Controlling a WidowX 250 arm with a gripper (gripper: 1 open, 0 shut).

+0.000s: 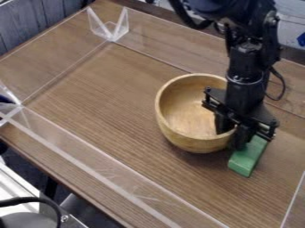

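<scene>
A tan wooden bowl [183, 110] sits right of the table's middle. The black gripper [242, 134] is low at the bowl's right rim, over a green block [247, 158] that lies on the table beside the bowl, its upper end hidden by the gripper. Whether the fingers touch or hold the block or the rim cannot be told.
The wooden table [89, 125] is clear left of the bowl and in front of it. A clear plastic piece [110, 27] stands at the back left. A cable [27, 202] runs at the lower left, off the table.
</scene>
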